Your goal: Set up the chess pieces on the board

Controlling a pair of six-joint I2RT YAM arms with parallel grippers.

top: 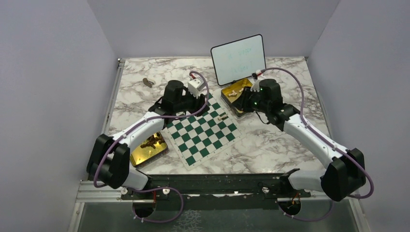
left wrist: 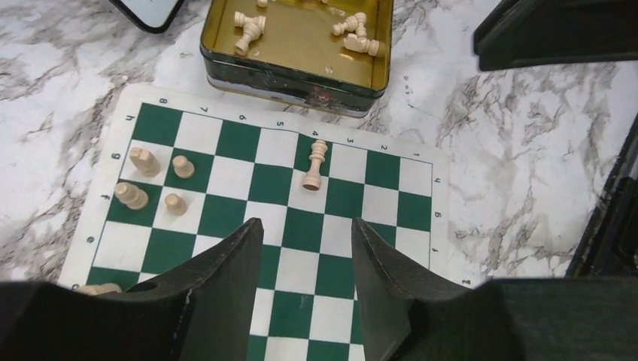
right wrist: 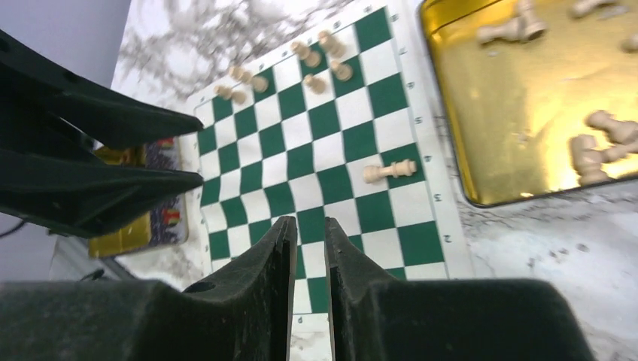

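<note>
A green-and-white board point(top: 198, 145) carries several pale pieces at its far left part, among them a standing piece point(left wrist: 131, 194). A pale piece point(left wrist: 314, 165) lies on its side near the edge by the tin. My left gripper is over the board, part open with nothing between its fingers. My right gripper is over the board beside the tin, its fingers a small gap apart and empty. More pale pieces lie in the gold tin point(left wrist: 293, 79).
A second gold tin point(top: 140, 155) with dark pieces stands at the front left. A whiteboard point(top: 238, 59) is at the back. The marble table is clear at the right front.
</note>
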